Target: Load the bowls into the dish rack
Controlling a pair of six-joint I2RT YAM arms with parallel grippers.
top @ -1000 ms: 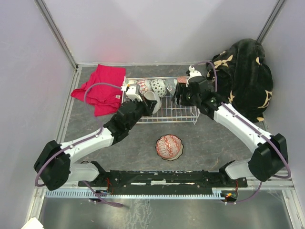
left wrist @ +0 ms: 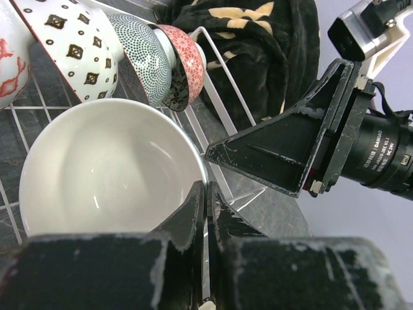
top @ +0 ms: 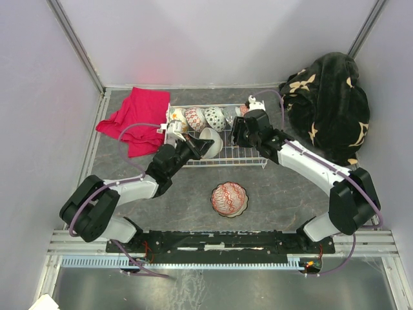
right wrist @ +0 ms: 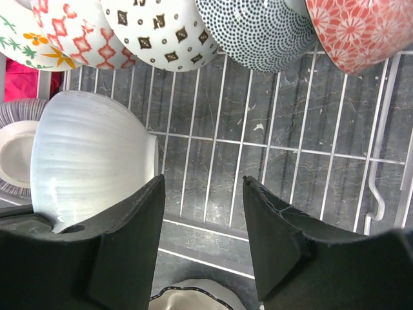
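Note:
My left gripper [top: 206,146] is shut on the rim of a white bowl [top: 211,144], which is tipped on its side at the front left of the wire dish rack [top: 248,154]. The bowl's pale inside fills much of the left wrist view, its edge running to the fingertips. Over the rack, right of that bowl, my right gripper is part open, with only wires and floor showing between its fingers. Along the back of the rack stand several patterned bowls, including a black-dotted one [right wrist: 161,32], a teal one [right wrist: 258,32] and a red one [right wrist: 361,29].
A red-patterned bowl [top: 229,198] rests on the grey floor in front of the rack. Red cloth [top: 137,119] lies left of the rack, and a dark floral blanket [top: 329,106] is heaped at the right. The rack's right half has bare wires at the front.
The left gripper and white bowl have shifted slightly right and toward the front. My right arm has swung a little to the left, staying over the rack.

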